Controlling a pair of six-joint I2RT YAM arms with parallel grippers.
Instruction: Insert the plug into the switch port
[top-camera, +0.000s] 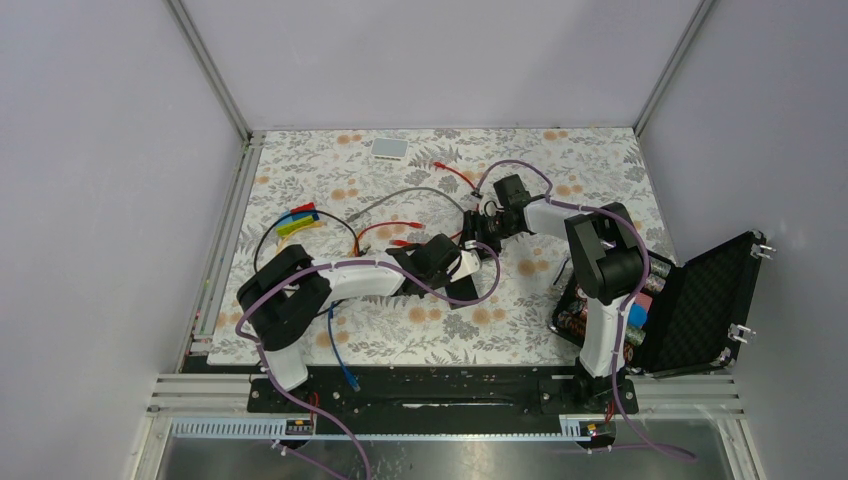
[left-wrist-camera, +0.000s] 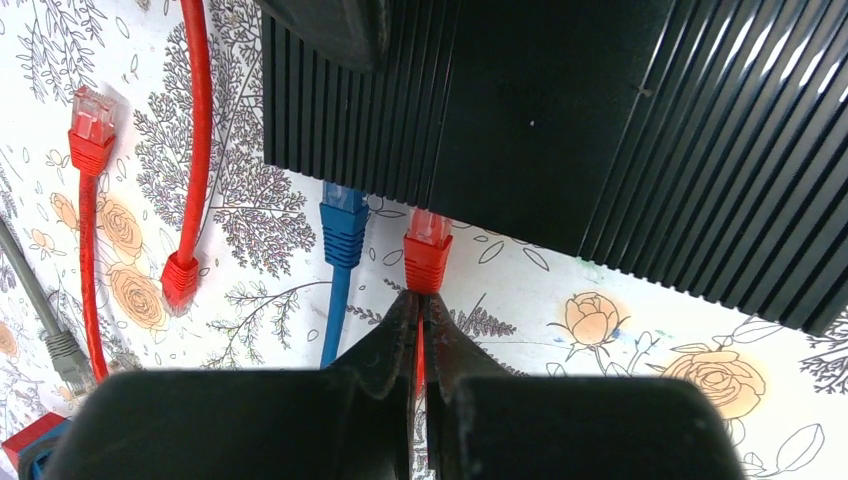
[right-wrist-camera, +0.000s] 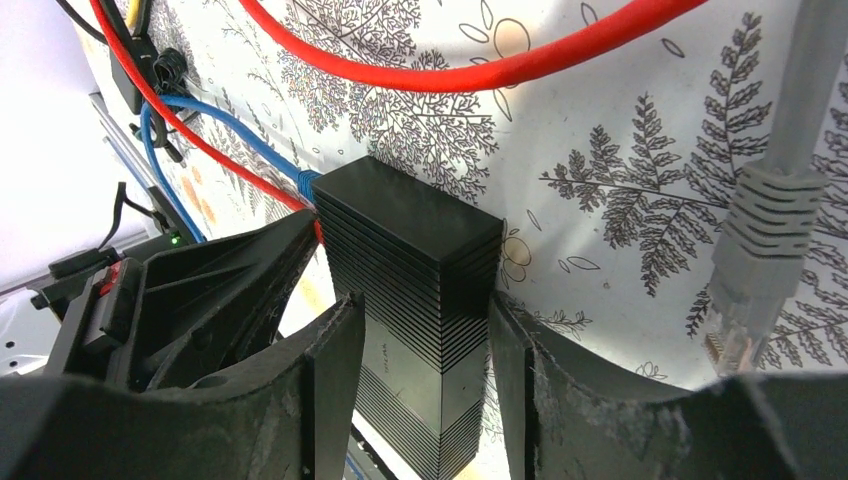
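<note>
The black ribbed switch (left-wrist-camera: 560, 120) has a blue plug (left-wrist-camera: 343, 225) and a red plug (left-wrist-camera: 427, 250) at its edge in the left wrist view; whether either is fully seated is unclear. My left gripper is shut at the thin red cable just behind that plug. In the right wrist view my right gripper is part open around the end of the switch body (right-wrist-camera: 400, 225). From above, both grippers meet at the switch (top-camera: 463, 292) in the middle of the table.
Loose red cables (left-wrist-camera: 87, 240), a grey cable (right-wrist-camera: 785, 190) and coloured pieces (top-camera: 295, 220) lie around the switch. An open black case (top-camera: 715, 300) is at the right. The back of the table has free room beside a small pale panel (top-camera: 389, 148).
</note>
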